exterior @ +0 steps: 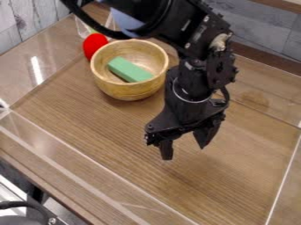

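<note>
My black gripper (184,139) is in the centre of the camera view, low over the wooden table (118,176), its fingers apart and nothing visible between them. Up and left of it stands a wooden bowl (148,86) with a green block (125,70) inside. A red object (97,47) lies behind the bowl, partly hidden by its rim.
The front and right of the table are clear. A pale wall rises at the back right, and dark cables show at the bottom left edge.
</note>
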